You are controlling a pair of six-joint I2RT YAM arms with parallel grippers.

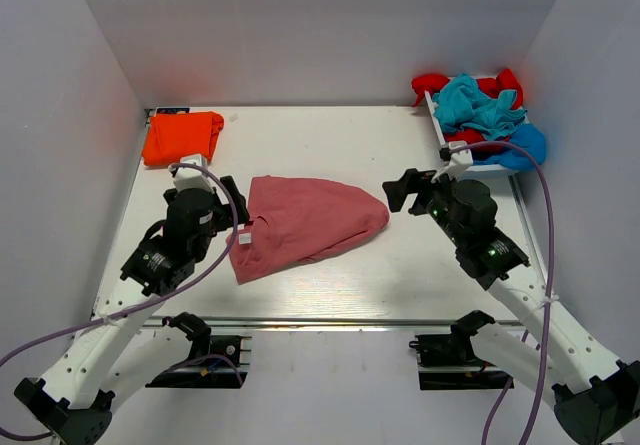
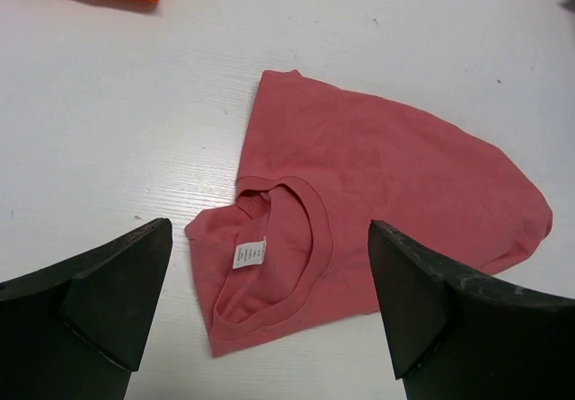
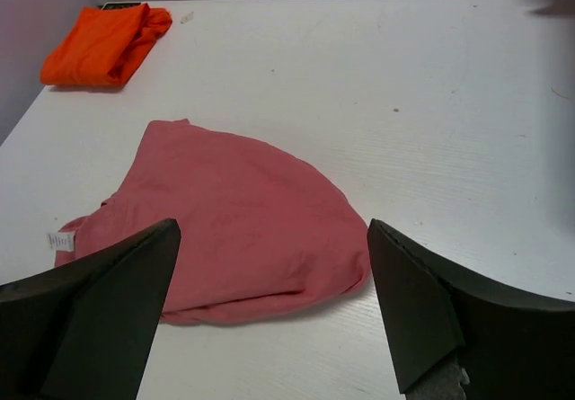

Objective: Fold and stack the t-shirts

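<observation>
A dusty red t-shirt [image 1: 310, 220] lies partly folded in the middle of the table, its collar and white label [image 2: 250, 253] toward the left and a rounded fold on the right. My left gripper [image 1: 240, 210] is open above the collar end, with no cloth between its fingers. To the right of the shirt hangs my right gripper [image 1: 394, 193], open and empty. In the right wrist view the shirt's rounded end [image 3: 332, 261] shows beyond the spread fingers. A folded orange t-shirt [image 1: 182, 137] rests at the table's back left corner.
A white bin [image 1: 437, 125] at the back right holds crumpled red and teal shirts [image 1: 480, 108], and a blue one [image 1: 525, 145] hangs over its edge. Bare table [image 1: 320, 140] lies behind the dusty red shirt and in front of it.
</observation>
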